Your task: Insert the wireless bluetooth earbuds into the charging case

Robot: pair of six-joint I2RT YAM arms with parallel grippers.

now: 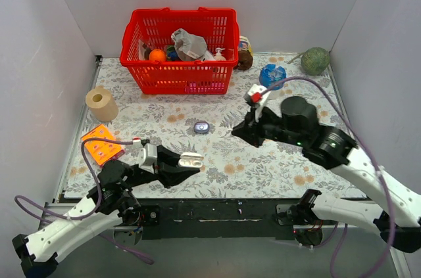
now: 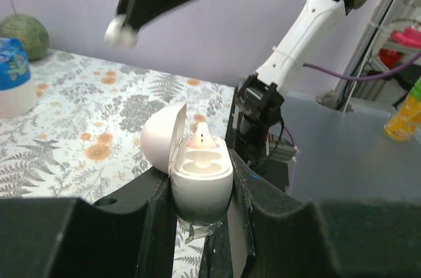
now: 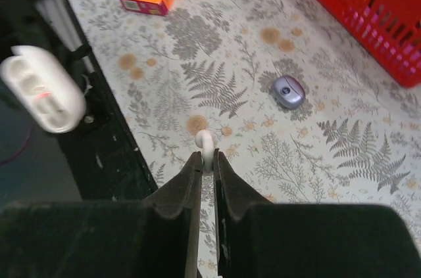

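My left gripper is shut on the white charging case (image 2: 200,189), whose lid stands open. A small white pointed piece, which looks like an earbud (image 2: 202,135), stands up inside it. In the top view the case (image 1: 191,160) is held above the table's front part, facing right. My right gripper is closed around a white earbud (image 3: 206,143), which sticks out beyond the fingertips. It hangs in the air to the right of the case and apart from it. In the left wrist view this earbud (image 2: 120,31) is blurred.
A small grey oval object (image 3: 288,92) lies mid-table. Behind it stands a filled red basket (image 1: 181,81). An orange box (image 1: 102,143) and a paper roll (image 1: 102,104) are at the left; a blue-topped container (image 1: 272,75) and a green round object (image 1: 316,60) are at the back right.
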